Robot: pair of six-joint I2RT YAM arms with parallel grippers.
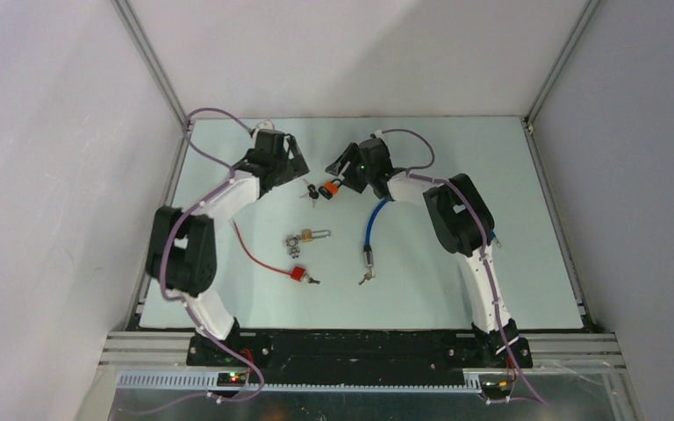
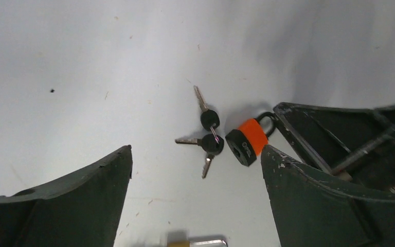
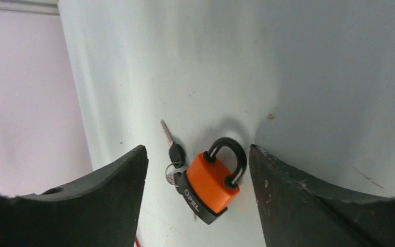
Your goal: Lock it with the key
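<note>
An orange and black padlock [image 2: 253, 136] lies on the white table. In the right wrist view both legs of its shackle [image 3: 231, 145] meet the body. Several black-headed keys [image 2: 210, 120] on a ring lie beside the lock's black end; none sits in the keyhole. My left gripper [image 1: 298, 160] is open, back from the keys and holding nothing. My right gripper is open too, its fingers on either side of the padlock view, one fingertip [image 3: 259, 160] close to the shackle.
Nearer the front lie a brass padlock [image 1: 307, 236] with small keys, a red cable lock [image 1: 297, 274] and a blue cable lock [image 1: 369, 254]. The table's back and right side [image 1: 509, 289] are mostly clear.
</note>
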